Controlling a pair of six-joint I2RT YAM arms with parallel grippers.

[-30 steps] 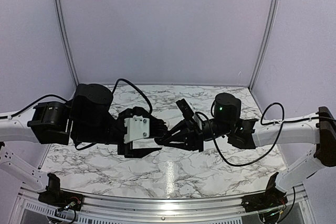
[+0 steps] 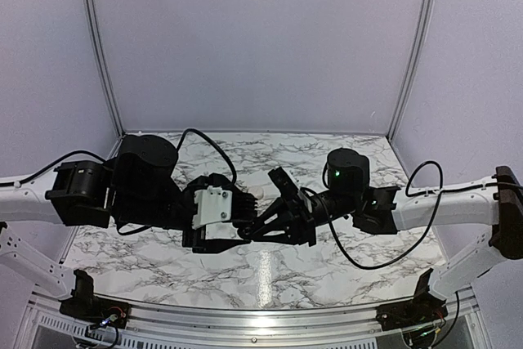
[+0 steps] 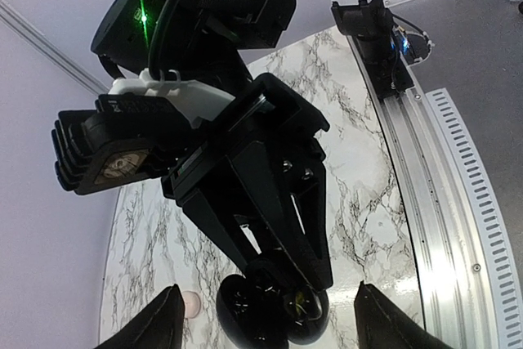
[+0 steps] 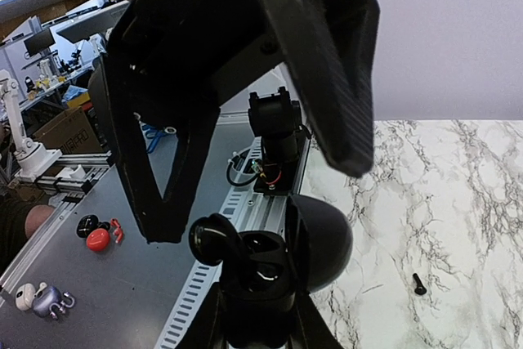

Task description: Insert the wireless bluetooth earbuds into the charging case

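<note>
The black, glossy charging case (image 3: 249,312) (image 4: 319,243) is held at its base in my right gripper, its lid raised, with rounded black shapes inside; whether these are earbuds I cannot tell. My left gripper stands open around the case in its own wrist view, fingers apart from it. The right wrist view shows those open fingers just above the case. In the top view the two grippers meet at the middle, largely hiding the case.
A small dark piece (image 4: 418,284) lies on the marble table (image 4: 441,202). A small pale round object (image 3: 191,304) shows beyond the case. Both arms fill the middle of the workspace; the back of the table is clear.
Both grippers sit slightly lower in the top view than one second ago. The left one has also shifted a little since about a second ago.
</note>
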